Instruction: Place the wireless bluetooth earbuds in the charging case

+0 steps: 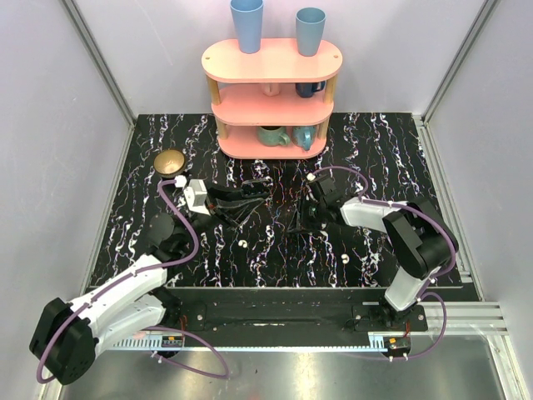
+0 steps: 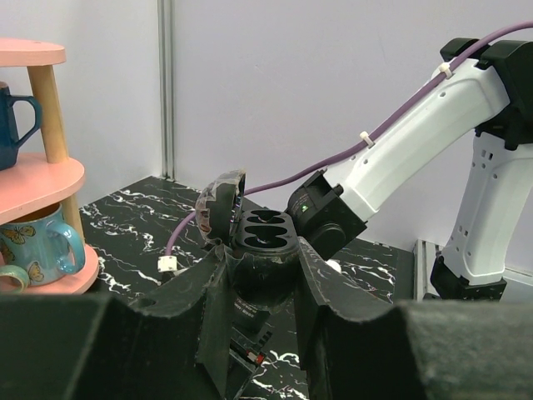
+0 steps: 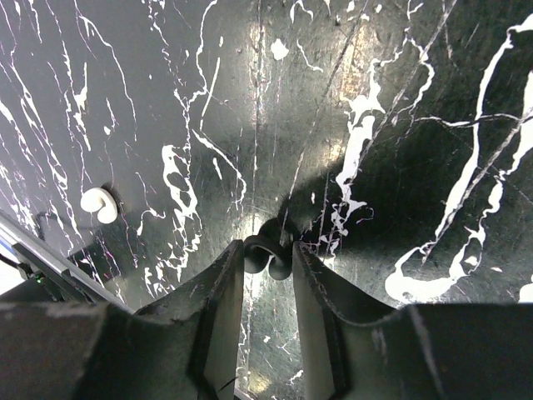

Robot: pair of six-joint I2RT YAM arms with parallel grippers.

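The black charging case (image 2: 265,229) has its lid up and shows two empty hollows in the left wrist view. My left gripper is shut on its lower part, holding it over the left-centre of the table; the case (image 1: 255,185) appears at the fingertips from above. A small curved black earbud (image 3: 266,254) lies between the fingertips of my right gripper, low at the table. The fingers sit close on both sides of it; whether they touch it I cannot tell. A white C-shaped earbud (image 3: 100,204) rests on the table to the left in the right wrist view.
The pink shelf (image 1: 271,100) with cups and mugs stands at the back. A gold bowl (image 1: 170,162) sits at back left. Small pale pieces (image 1: 243,243) lie on the marbled table (image 1: 391,167), another (image 1: 345,258) nearer the right arm. The back right corner of the table is clear.
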